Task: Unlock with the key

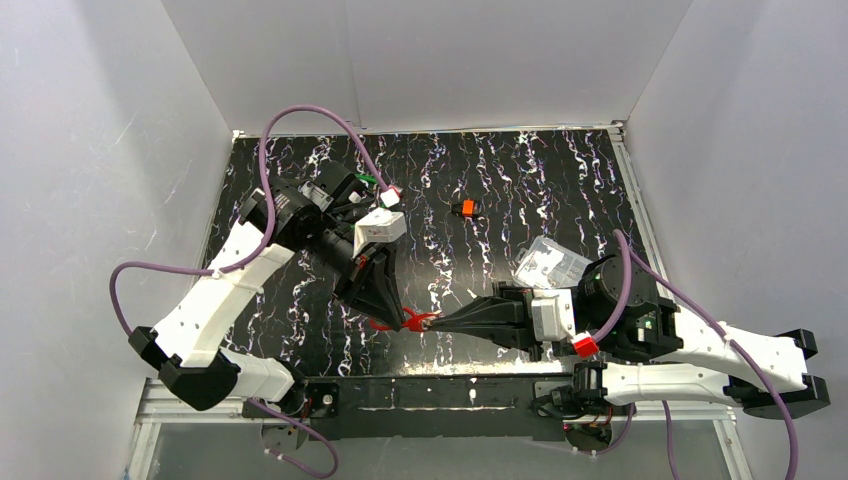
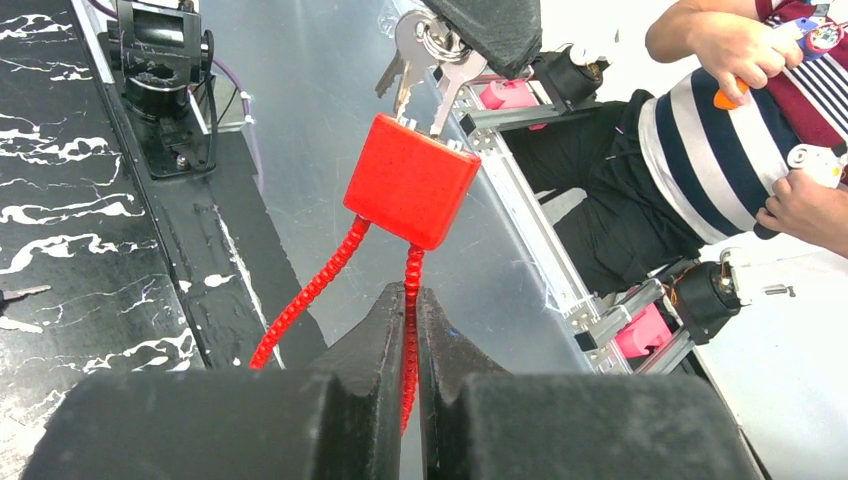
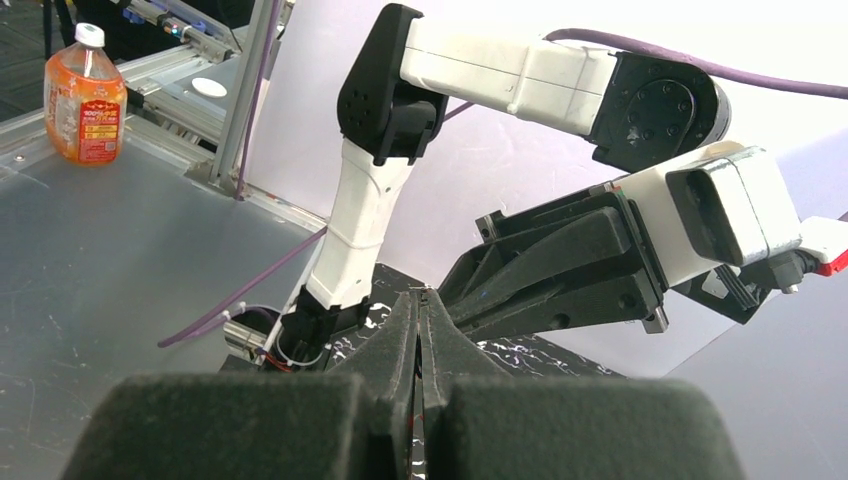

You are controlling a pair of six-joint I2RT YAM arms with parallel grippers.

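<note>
A red padlock [image 2: 412,182] with a red beaded loop [image 2: 315,290] hangs in the air, its keyed side turned away from my left gripper. The left fingers are shut on one strand of the loop. Several silver keys [image 2: 461,78] on a ring cluster at the lock's far edge; whether a key sits fully in the keyhole cannot be told. My right gripper [image 1: 432,324], a dark tip beside the keys in the left wrist view, is shut on a key. In the right wrist view its fingers [image 3: 400,350] meet, with the lock mostly hidden.
On the marbled board lie an orange-and-black object [image 1: 467,208] and a clear box [image 1: 551,266], left of the right arm. Another key [image 2: 22,293] lies on the board. The back right is clear. A person sits beyond the front edge.
</note>
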